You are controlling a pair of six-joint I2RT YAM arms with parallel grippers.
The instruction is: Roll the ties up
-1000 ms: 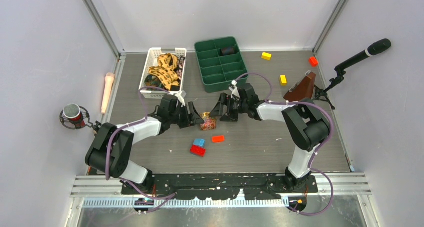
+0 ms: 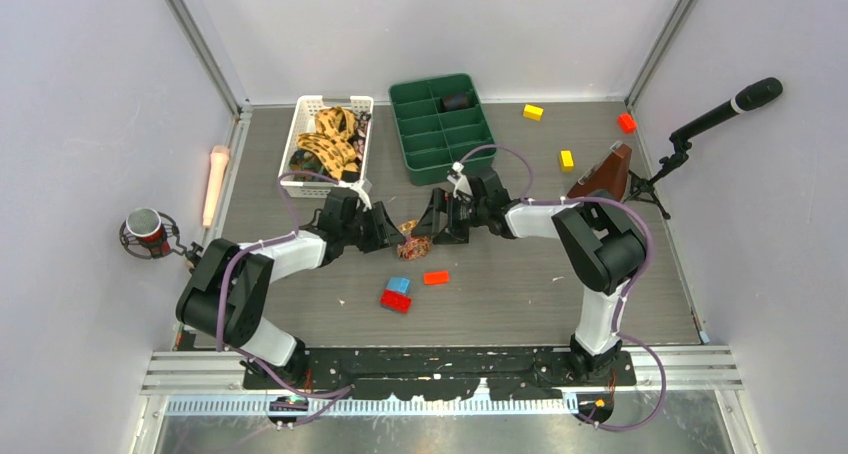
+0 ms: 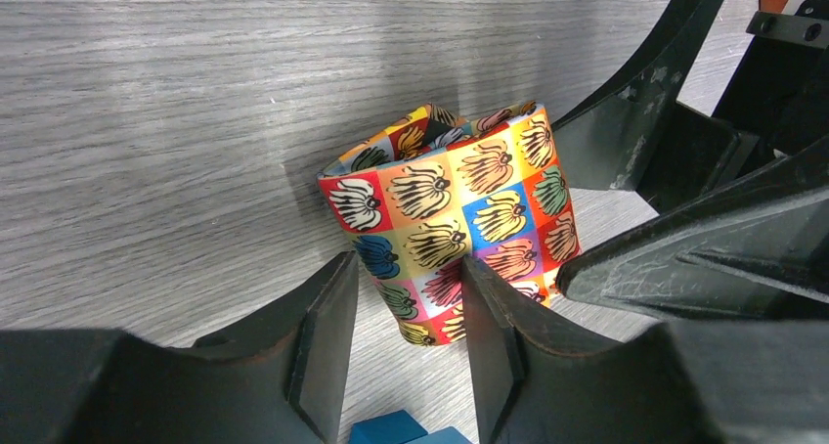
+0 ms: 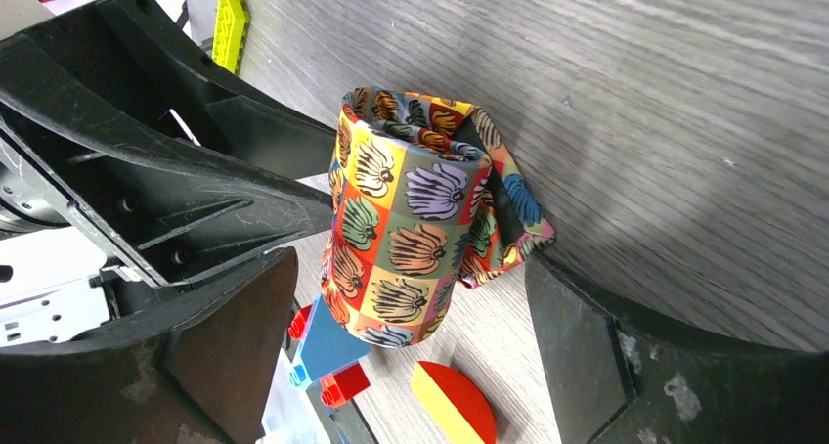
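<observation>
A brightly patterned tie (image 2: 413,246), rolled into a loose coil with a folded loose end, stands on the table between my two grippers. In the left wrist view the coil (image 3: 459,219) lies just past the fingertips of my left gripper, whose fingers are part open. Whether those tips touch the cloth I cannot tell. My right gripper is wide open, its fingers to either side of the coil (image 4: 401,239) in the right wrist view. No grip on the cloth shows.
Toward the front lie a blue block (image 2: 398,285), a red block (image 2: 395,302) and an orange-red block (image 2: 436,277). A white basket of patterned cloths (image 2: 298,139) and a green divided box (image 2: 403,134) stand at the back. The table's front right is clear.
My right gripper has moved a little left, closer to the tie. The coil has shifted and turned slightly. My left gripper has barely moved.
</observation>
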